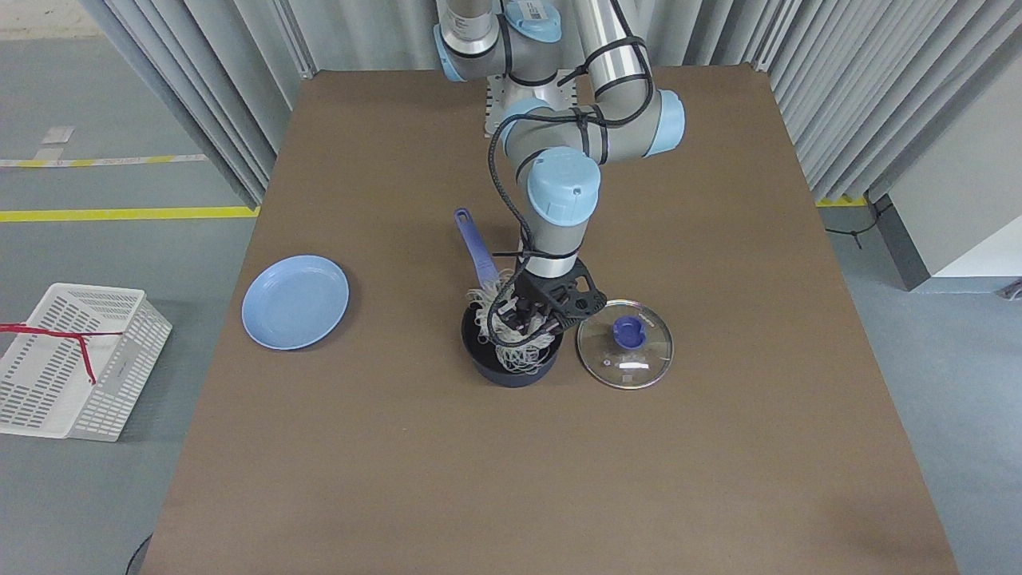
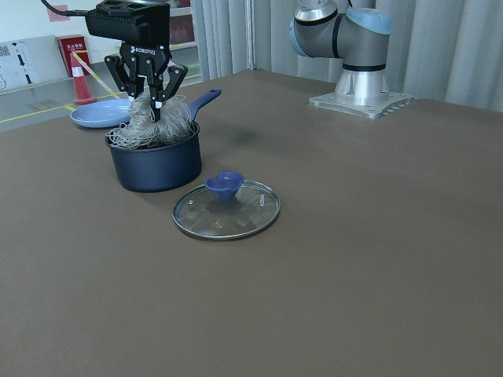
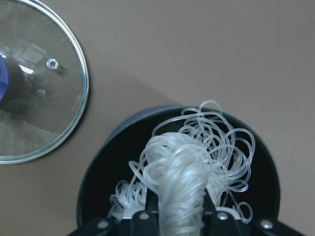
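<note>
A dark blue saucepan [image 1: 512, 373] with a purple handle holds a tangle of white noodle-like strands [image 3: 177, 182], some rising above the rim. My gripper [image 2: 145, 94] points down into the pot, its fingers among the strands; in the wrist view a thick bundle of them covers the space between the fingers, and whether these are closed on it I cannot tell. A glass lid [image 1: 624, 367] with a blue knob lies on the table just right of the pot in the front view.
A light blue plate [image 1: 295, 302] lies on the brown table [image 1: 671, 460] to the left in the front view. A white basket [image 1: 81, 364] stands on the floor beyond the left edge. The front and right of the table are clear.
</note>
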